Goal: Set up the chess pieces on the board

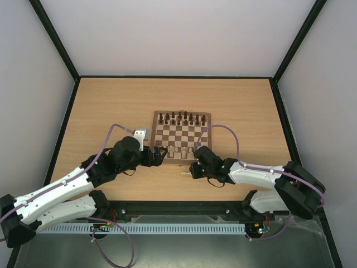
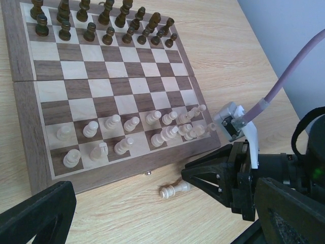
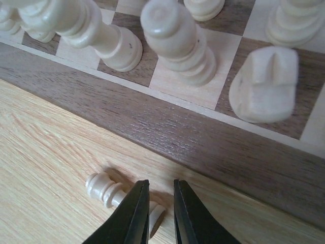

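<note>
The chess board (image 1: 182, 135) carries dark pieces (image 2: 104, 12) in rows at its far side and white pieces (image 2: 91, 129) along its near side. One white piece (image 3: 109, 190) lies on its side on the table by the board's near edge. My right gripper is low over it, its fingers narrowly apart; the piece's wide base shows partly behind the left finger (image 3: 136, 208). Whether the fingers grip it, I cannot tell. Over the board's near left corner, my left gripper (image 1: 163, 152) is wide open, nothing between its fingers.
White pieces stand close together near the right end of the board, such as a tall one (image 3: 177, 43) by the right gripper. A small grey and white device (image 1: 142, 134) shows beside the left arm. Bare table (image 1: 240, 111) lies to the right.
</note>
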